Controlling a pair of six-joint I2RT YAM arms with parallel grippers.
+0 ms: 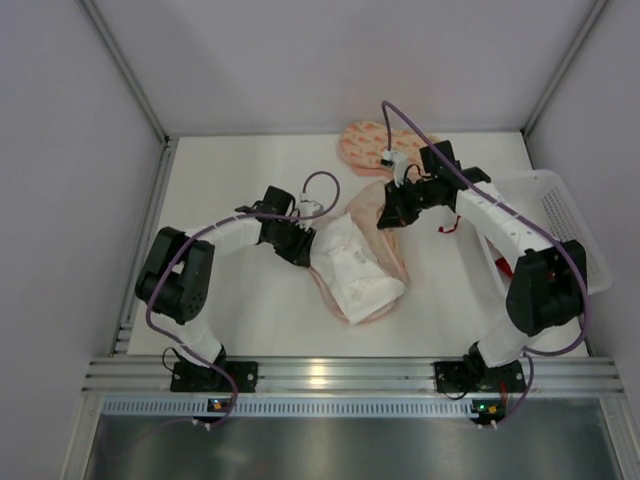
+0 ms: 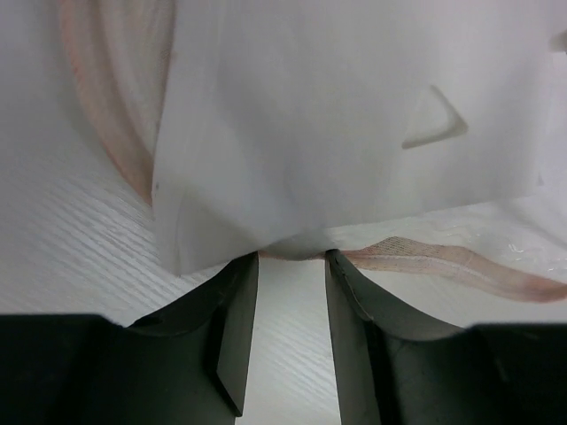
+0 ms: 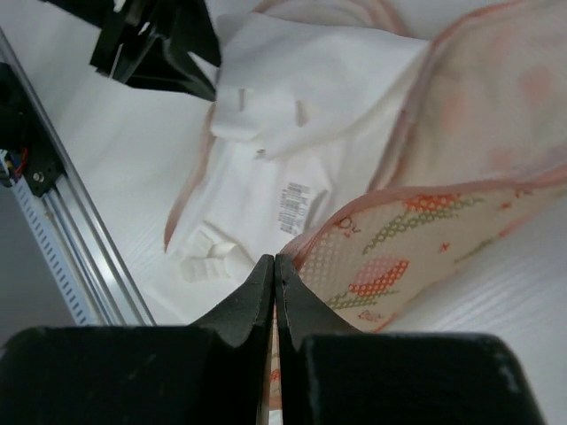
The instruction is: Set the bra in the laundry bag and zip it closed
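A pink mesh laundry bag point(image 3: 381, 266) with white lining point(image 1: 355, 270) lies mid-table; whether the bra is inside cannot be told. My left gripper point(image 1: 301, 255) is at the bag's left edge, its fingers point(image 2: 221, 336) apart at the white fabric and pink rim point(image 2: 416, 252). My right gripper is shut on the pink bag's edge, lifting it on the right in the top view.
A folded pink patterned cloth point(image 1: 365, 140) lies at the back. A white plastic basket point(image 1: 590, 230) with red items stands at the right. The table's left and back-left parts are clear.
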